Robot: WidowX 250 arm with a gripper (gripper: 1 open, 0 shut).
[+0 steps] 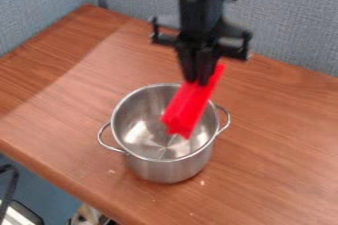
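Observation:
A long red block (188, 106) hangs tilted from my black gripper (203, 69), which is shut on its upper part. The block's lower end is over the opening of a steel pot (166, 165) with two side handles, which stands near the table's front-left edge. Whether that end is below the rim cannot be told for sure from this view. The fingertips are partly hidden behind the block and blurred.
The wooden table (284, 160) is clear to the right of the pot and behind it on the left. Grey walls (297, 17) run along the back and left. A gap with some hardware lies beyond the front-left edge.

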